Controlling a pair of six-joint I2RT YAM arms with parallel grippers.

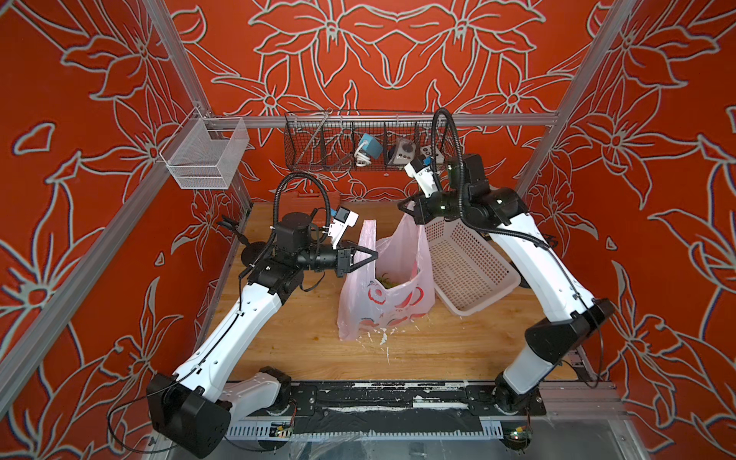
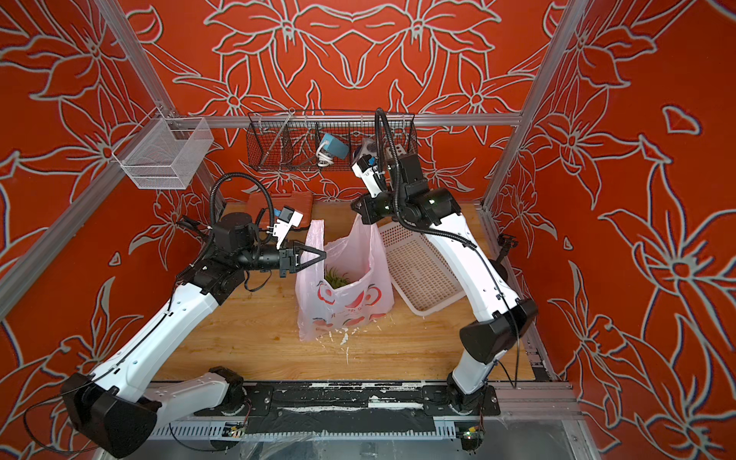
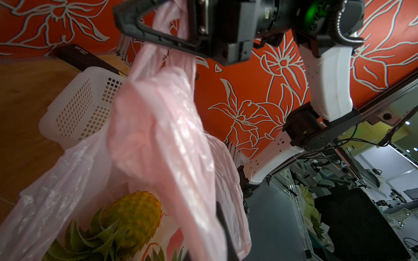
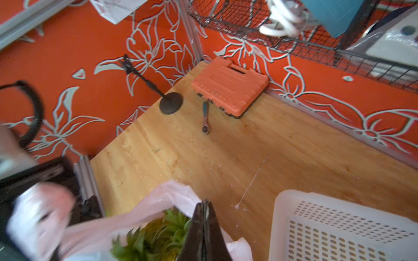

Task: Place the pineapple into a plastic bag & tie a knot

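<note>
The pink plastic bag (image 1: 402, 303) stands open-mouthed at the middle of the table, its two handles drawn up. Inside lie two pineapples, yellow with green leaves (image 4: 174, 230); only part of them shows. My left gripper (image 1: 374, 254) is shut on the bag's left handle, whose loose end sticks up above the fingers. Higher and farther back, my right gripper (image 1: 411, 208) is shut at the top of the right handle, which stretches up to it. In the right wrist view its fingers (image 4: 198, 232) are pressed together. Bag plastic hides much of the left fingers in the left wrist view.
A white perforated basket (image 1: 471, 268) sits right of the bag, under my right arm. At the back left are an orange case (image 4: 230, 84), a ratchet (image 4: 205, 117) and a black stand (image 4: 170, 103). White scraps (image 1: 383, 337) lie before the bag; the front left table is clear.
</note>
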